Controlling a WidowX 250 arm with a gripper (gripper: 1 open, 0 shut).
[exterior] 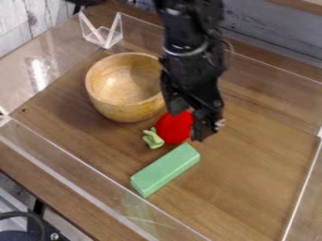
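My gripper point(189, 108) is open, its dark body hanging in the middle of the camera view with fingers low over a red round object point(174, 128), whose upper part it partly covers. A small pale green piece point(153, 137) lies at the red object's lower left. A light green rectangular block point(164, 169) lies below them on the wooden table. A wooden bowl point(120, 87) stands to the left of the gripper.
A clear plastic item point(102, 30) stands at the back left. The right side of the table point(251, 179) is bare. Clear edging runs along the table's sides, and a dark cable lies at the lower left.
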